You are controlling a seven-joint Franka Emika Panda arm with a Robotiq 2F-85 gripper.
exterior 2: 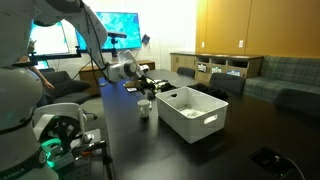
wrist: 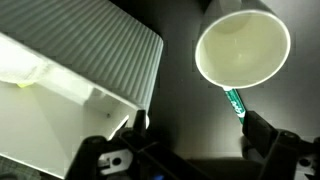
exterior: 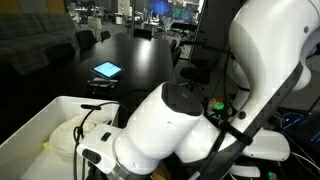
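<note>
In the wrist view a white cup [wrist: 238,50] shows its round opening, at the upper right and ahead of my gripper. The fingers stand wide apart, with nothing held between them. A marker with a green-and-white barrel [wrist: 235,104] lies by the cup, close to the right finger [wrist: 257,128]; part of it is hidden. The white box [wrist: 92,45] fills the left side, its ribbed wall near the left finger. From the second exterior view, the cup [exterior 2: 144,108] stands on the dark table beside the box [exterior 2: 203,126].
Inside the box lies a pale, cloth-like item [exterior: 72,132]. The dark table [exterior 2: 150,157] is clear in front of the box. A tablet with a lit screen [exterior: 107,69] rests on the far table, and a dark cable item [exterior 2: 270,160] lies at right.
</note>
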